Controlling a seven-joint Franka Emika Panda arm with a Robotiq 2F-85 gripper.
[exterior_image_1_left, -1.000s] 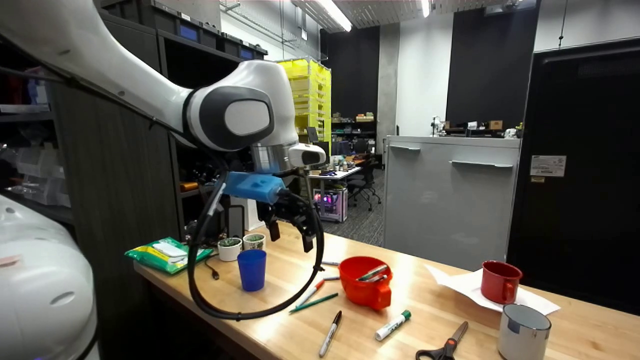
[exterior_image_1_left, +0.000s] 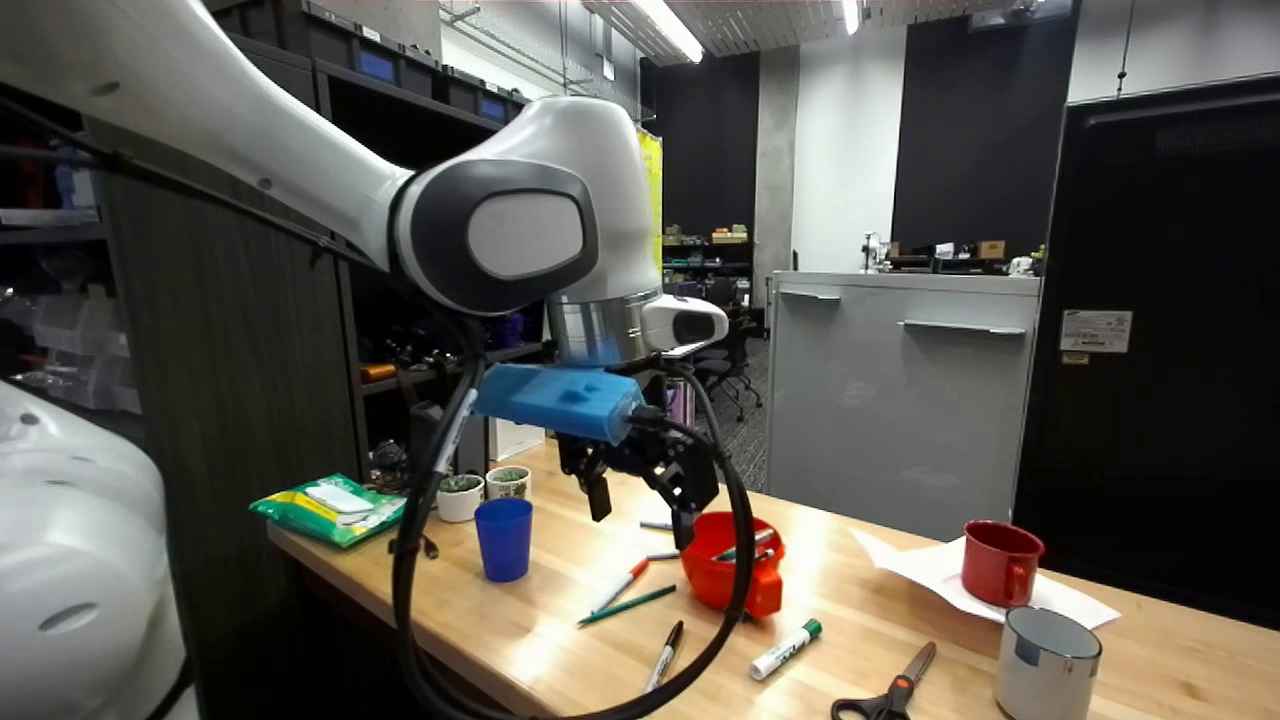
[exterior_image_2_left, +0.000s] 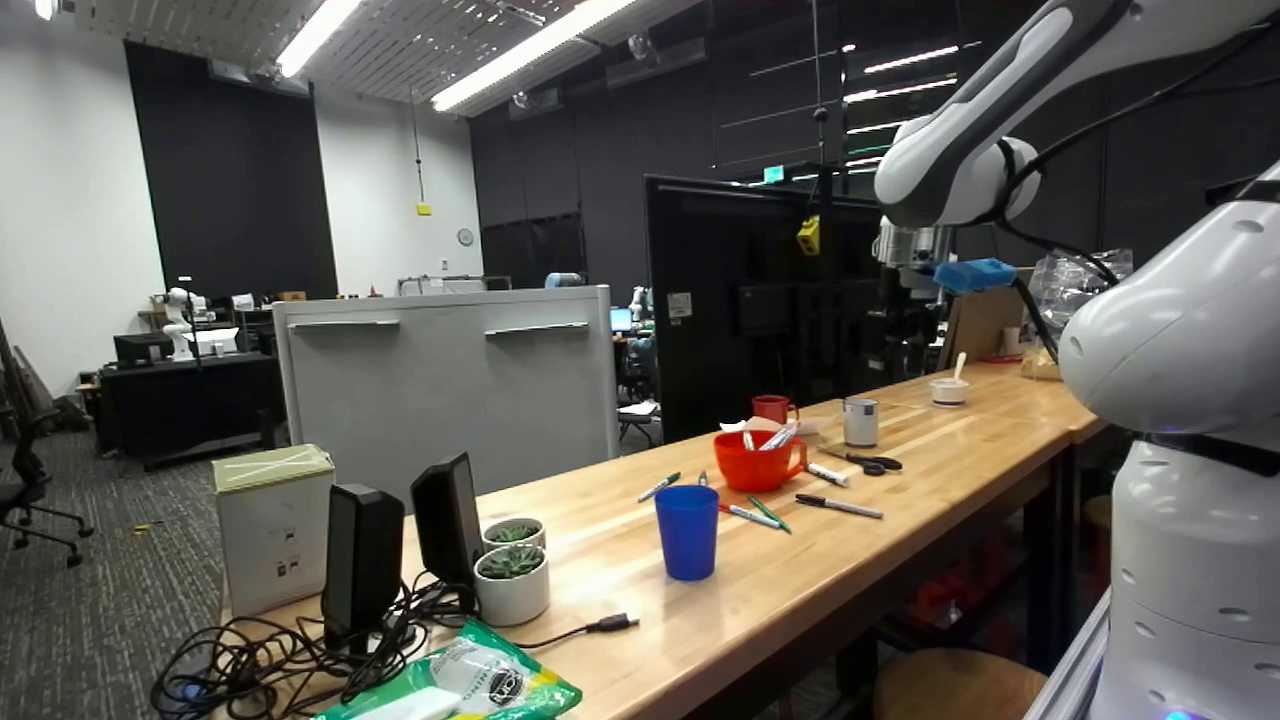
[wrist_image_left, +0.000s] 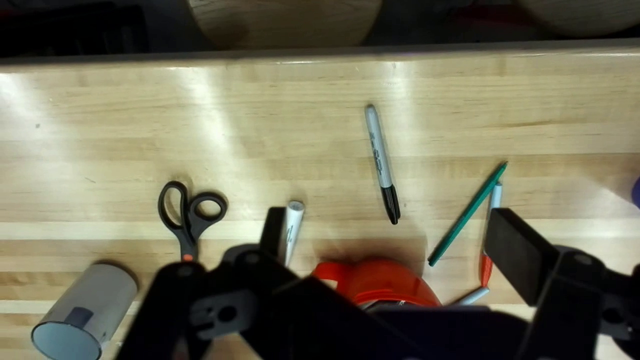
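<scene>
My gripper (exterior_image_1_left: 642, 510) hangs open above the table, with nothing between its fingers. In the wrist view the red bowl (wrist_image_left: 384, 281) with a handle lies low in the picture, partly hidden by my gripper. It has pens inside, as exterior view 2 shows. Loose on the wood lie a grey marker with a black cap (wrist_image_left: 380, 162), a green pen (wrist_image_left: 468, 214) and a red-capped marker (wrist_image_left: 486, 264). A white marker (wrist_image_left: 292, 228) shows beside my left finger; its green cap (exterior_image_1_left: 812, 628) is visible from outside. A blue cup (exterior_image_2_left: 687, 533) stands upright nearby.
Black scissors (wrist_image_left: 187, 219), a grey mug (exterior_image_1_left: 1047, 662) and a red mug (exterior_image_1_left: 1000, 562) on paper stand to one side. Potted plants (exterior_image_2_left: 512, 581), speakers (exterior_image_2_left: 362, 564) and a green packet (exterior_image_1_left: 336, 509) occupy the other end. Bare wood runs along the table's near edge (wrist_image_left: 270, 62).
In exterior view 1 my arm and gripper have moved right, from beyond the blue cup to near the red bowl. The gripper stays open, and the objects on the table have not visibly moved.
</scene>
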